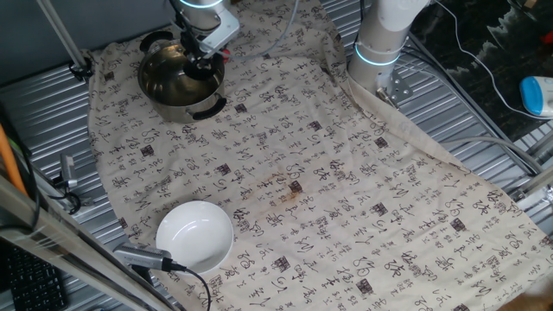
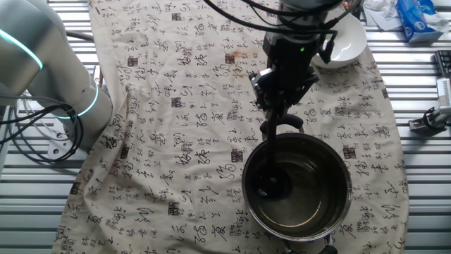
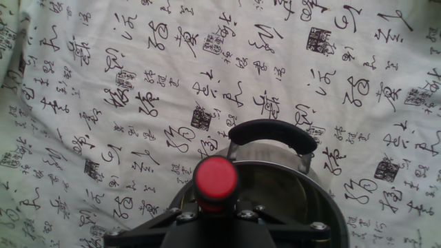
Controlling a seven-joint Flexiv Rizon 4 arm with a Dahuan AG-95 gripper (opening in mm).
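A steel pot (image 2: 337, 185) with black handles stands on the cloth, its inside looking brownish and shiny. Reaching down into it is a black ladle (image 2: 273, 161), whose dark bowl lies inside the pot, toward the left of its opening in exterior view 2. My gripper (image 2: 275, 102) is above the pot's rim, shut on the ladle's handle. In the wrist view, the handle's red end (image 3: 216, 179) pokes up between the black fingers. A white bowl (image 1: 195, 235) rests at the near left of exterior view 1; no contents show in it.
A patterned cloth (image 1: 328, 207) covers the table, with wide bare room in its middle. Beside the white bowl is a camera (image 1: 143, 257) with a cable. My arm's base (image 1: 378, 56) rises at the cloth's far edge. Blue packaging (image 2: 421, 20) lies past the bowl.
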